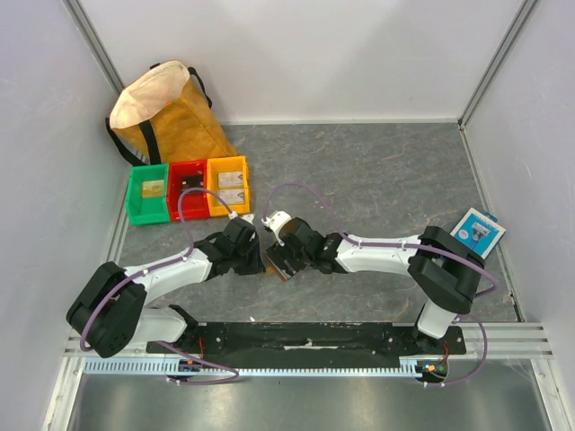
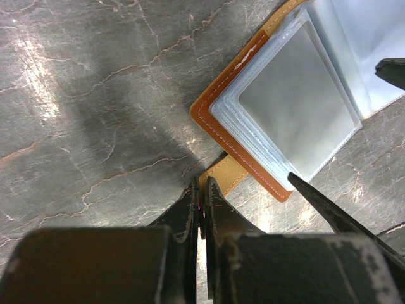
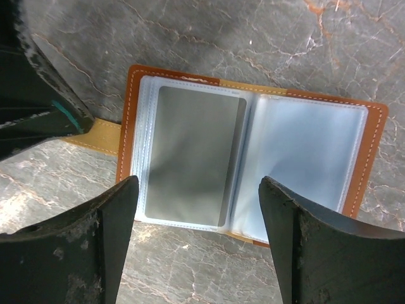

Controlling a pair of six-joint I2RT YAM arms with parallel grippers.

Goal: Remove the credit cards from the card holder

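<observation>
The open card holder (image 2: pixel 224 130) lies on the grey marble table, brown leather with clear sleeves; a grey card (image 3: pixel 190 155) shows in one sleeve, a pale sleeve (image 3: pixel 294 158) beside it. A tan strap (image 2: pixel 224 174) extends from it, with my left gripper shut on that strap. My right gripper stands open over the holder, its fingers either side of the grey-card section. In the top view both grippers meet at the holder near the centre, partly hiding it.
Green (image 1: pixel 135 206), red (image 1: pixel 177 214) and yellow (image 1: pixel 239 166) bins stand at the back left before a yellow bag (image 1: pixel 184 126). A blue-white box (image 1: pixel 476 233) lies at the right edge. The back and right middle of the table are otherwise clear.
</observation>
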